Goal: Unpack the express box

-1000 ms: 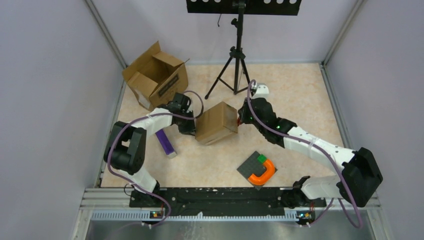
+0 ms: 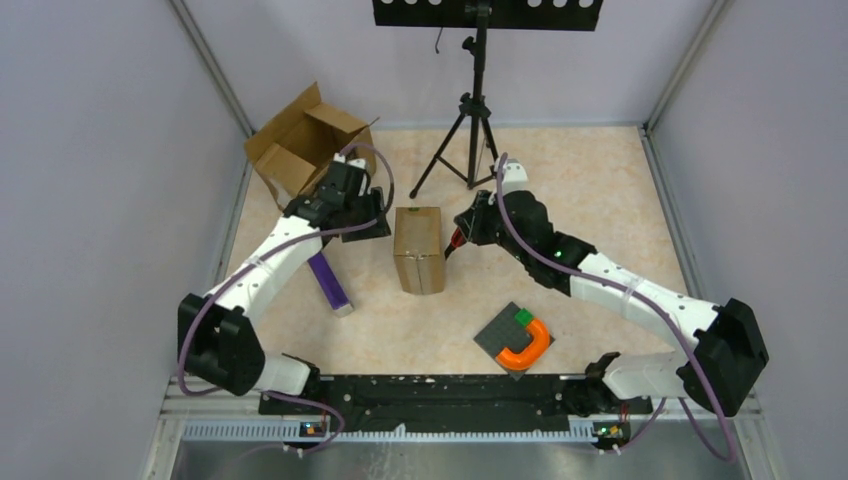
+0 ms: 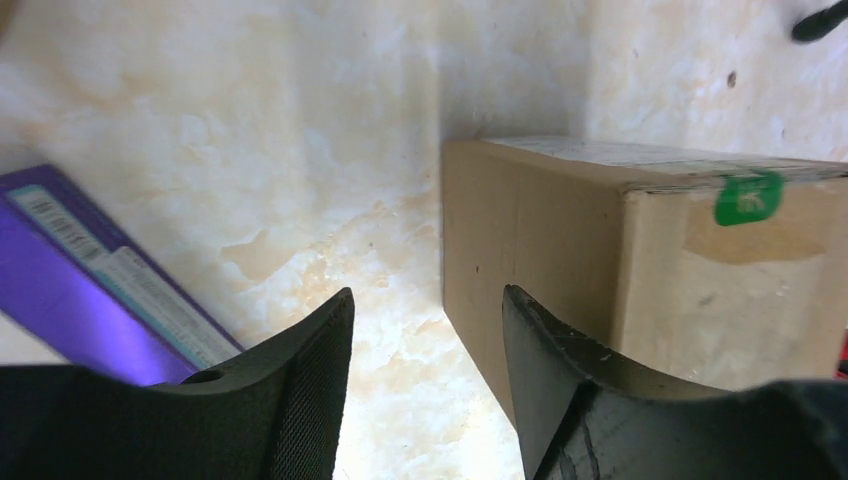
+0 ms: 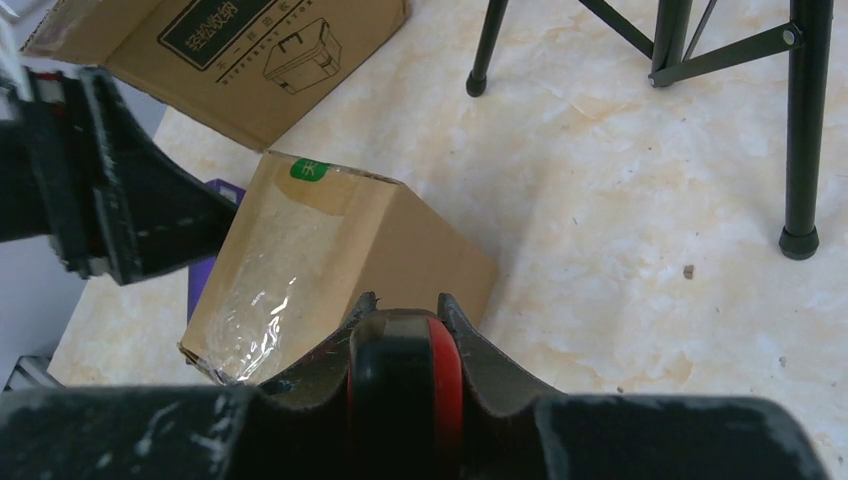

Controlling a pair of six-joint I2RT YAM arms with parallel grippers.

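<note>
The taped brown express box point(image 2: 417, 235) stands upright in mid-table, a green mark on its taped top. In the top view my left gripper point(image 2: 376, 217) is just left of it. Its fingers are apart with nothing between them in the left wrist view, where the box point(image 3: 560, 230) lies beyond the right-hand finger point(image 3: 545, 360). My right gripper is shut on a black-and-red tool point(image 4: 400, 375), seemingly a cutter. From above, that tool point(image 2: 457, 239) points down and left beside the box's right side; whether its tip touches the cardboard is hard to tell.
An open, empty-looking carton point(image 2: 300, 140) sits at the back left, behind the left arm. A purple box point(image 2: 330, 283) lies left of centre. Near the front is a grey plate with an orange curved piece point(image 2: 528, 345). A black tripod point(image 2: 475, 120) stands at the back.
The express box has turned from slanted to nearly straight. My left gripper has moved up and slightly left, away from the box's side. The right gripper has shifted left with its tool.
</note>
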